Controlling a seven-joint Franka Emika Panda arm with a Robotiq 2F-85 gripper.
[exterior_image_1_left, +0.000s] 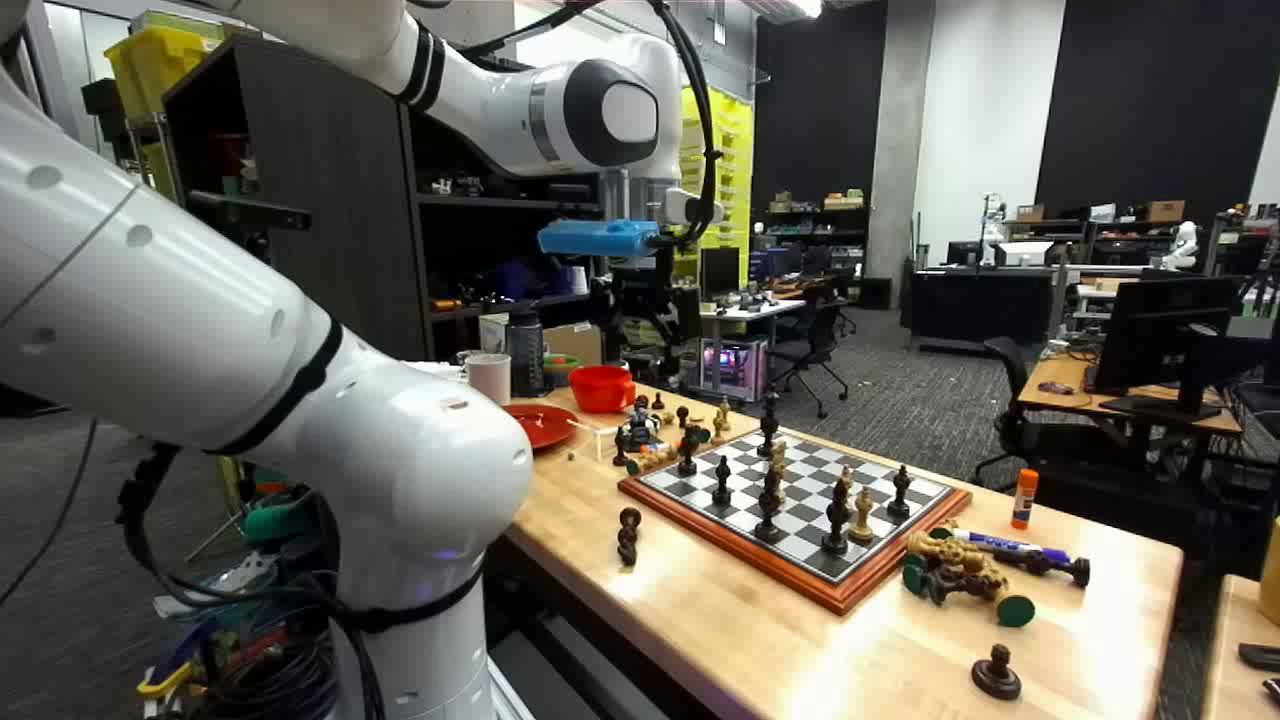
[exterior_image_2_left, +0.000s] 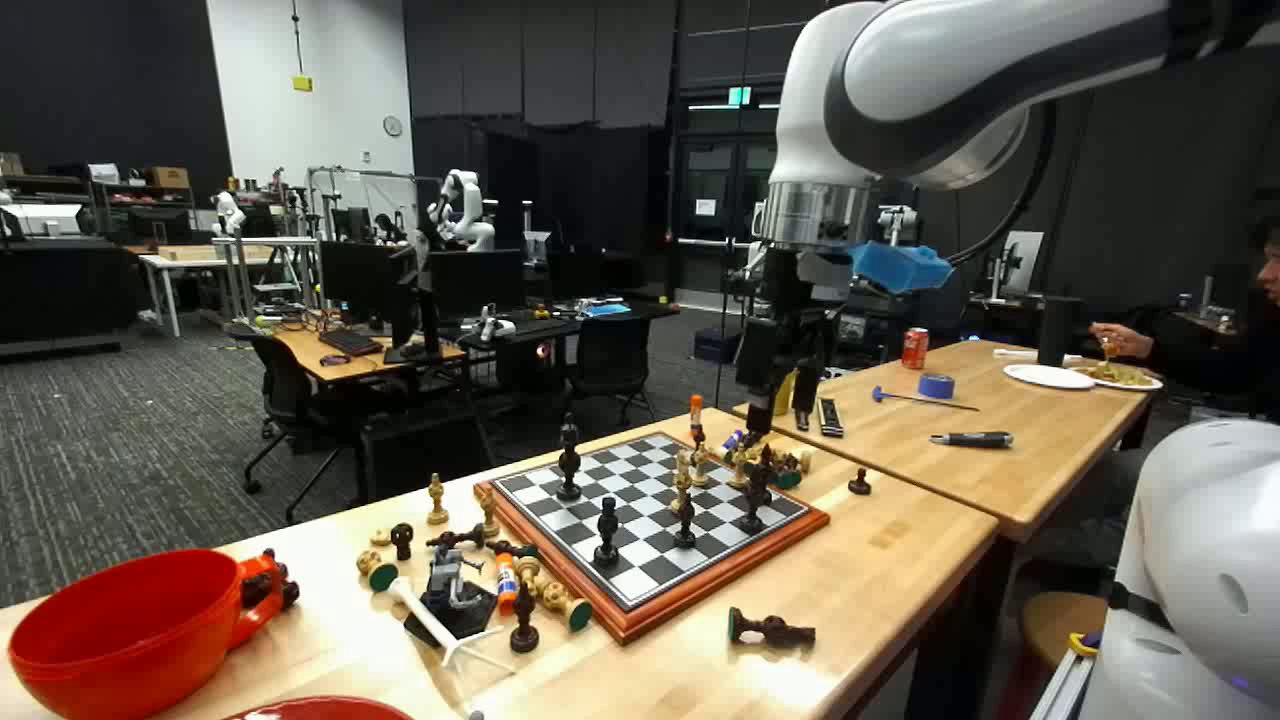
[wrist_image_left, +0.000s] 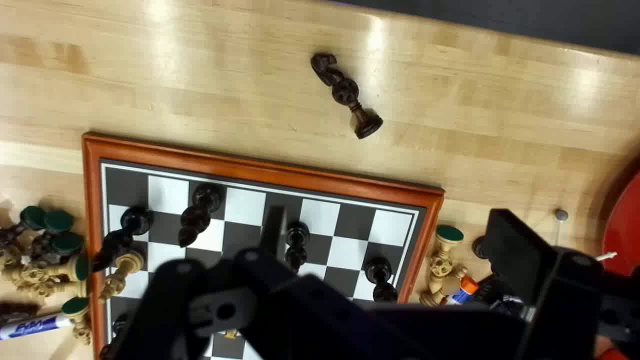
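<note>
My gripper hangs high above the chessboard, its fingers spread wide with nothing between them. The board has a red-brown wooden frame and black and white squares. Several dark pieces, such as one near the top left, and a few light ones stand on it. A dark knight lies on its side on the bare table, off the board's long edge. In exterior view 2 the open gripper appears at the upper right; the same knight lies before the board. My gripper's own body hides part of the board in the wrist view.
Light and dark pieces lie heaped at one board end with a marker; a glue stick stands nearby. More pieces, a red bowl and a red plate are at the other end. A lone dark piece stands near the table's end.
</note>
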